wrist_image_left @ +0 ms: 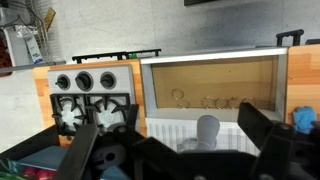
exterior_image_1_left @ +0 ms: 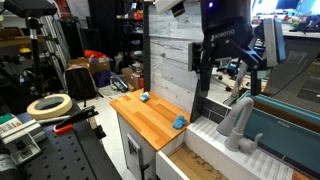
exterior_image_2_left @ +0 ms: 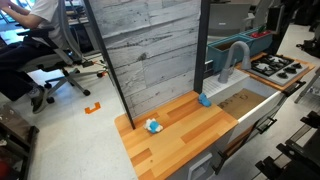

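Observation:
My gripper [exterior_image_1_left: 225, 80] hangs high above the sink side of the counter, its dark fingers spread apart, with nothing visible between them. It shows as dark shapes along the bottom of the wrist view and at the upper right of exterior view 1. Below it an open drawer [wrist_image_left: 215, 82] holds several thin ring-like shapes on its wooden bottom. A blue crumpled item [exterior_image_1_left: 180, 122], perhaps cloth, lies on the wooden counter [exterior_image_1_left: 150, 117]. Farther along sits a small blue-and-white object [exterior_image_2_left: 153, 125]. The grey faucet [exterior_image_1_left: 238, 120] rises behind the drawer.
A stove [wrist_image_left: 97, 95] with black knobs and grates stands on the other side of the drawer. A white plank wall [exterior_image_2_left: 150, 60] and a dark post [exterior_image_1_left: 206, 60] back the counter. Much of the wooden top is clear.

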